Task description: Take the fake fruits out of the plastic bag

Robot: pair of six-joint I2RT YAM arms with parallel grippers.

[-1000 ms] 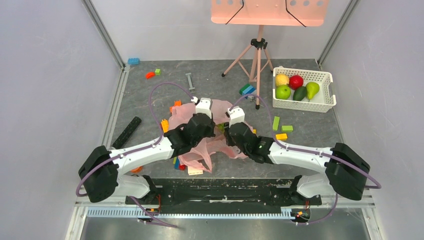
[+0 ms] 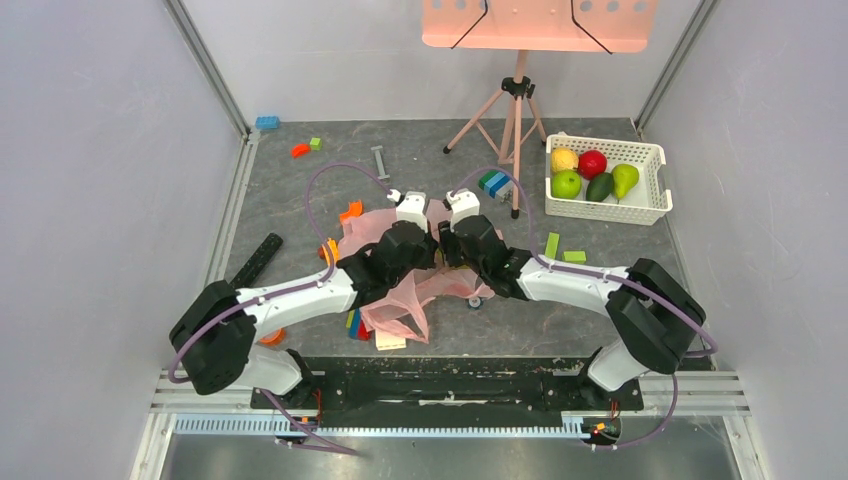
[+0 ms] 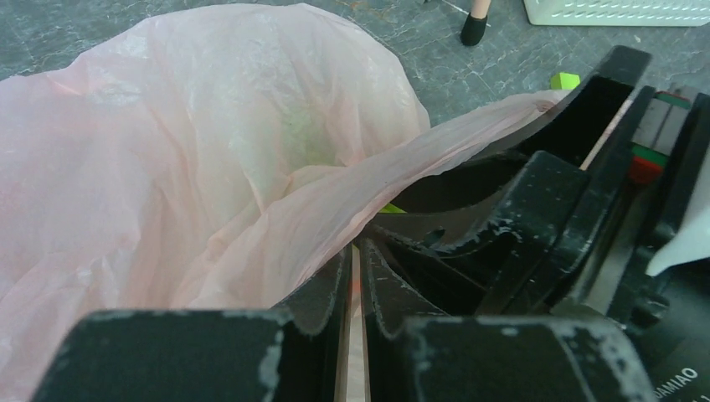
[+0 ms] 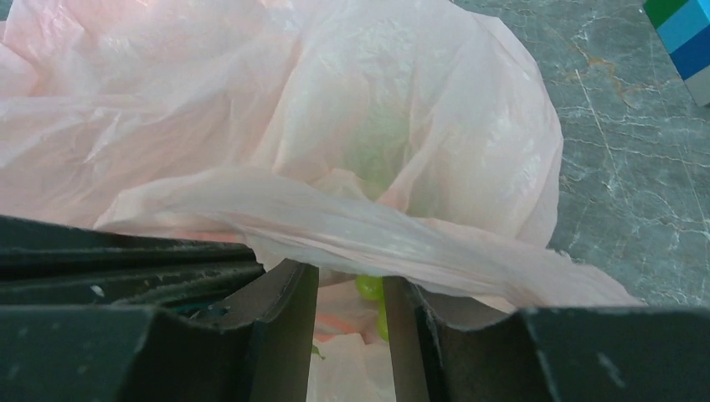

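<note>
The pink, see-through plastic bag (image 2: 405,300) lies crumpled mid-table. My left gripper is shut on a fold of it; little of the pinch itself shows. In the top view, my right gripper (image 2: 448,245) is close against the left one, over the bag's opening. Its fingers (image 4: 285,327) stand part open at the bag's raised edge (image 4: 352,222). Green fruit (image 4: 369,287), perhaps grapes, shows in the gap behind them, inside the bag and not held. Another pale green shape shows dimly through the film, too blurred to name.
A white basket (image 2: 610,209) at the far right holds several fruits, among them a red one (image 2: 592,164) and an avocado (image 2: 600,187). A pink tripod stand (image 2: 517,130) rises behind. Loose blocks (image 2: 552,245) and a black cylinder (image 2: 260,262) lie around the bag.
My right gripper has moved toward the back and slightly left, up beside the left one. The left gripper has shifted a little to the right, the bag with it.
</note>
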